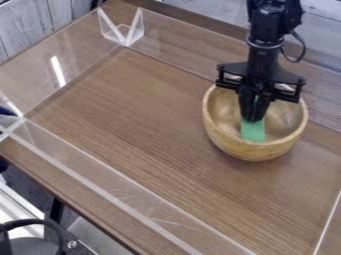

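Observation:
My black gripper hangs from the top right, its fingers reaching down into a wooden bowl on the right side of the table. A green object sits in the bowl beneath the fingers. Its upper part is hidden by the gripper, and I cannot tell whether the fingers grip it.
The wooden table is clear in the middle and front. A small clear plastic piece stands at the back left. Transparent strips run along the left edge, and a black base with cables is at the lower left corner.

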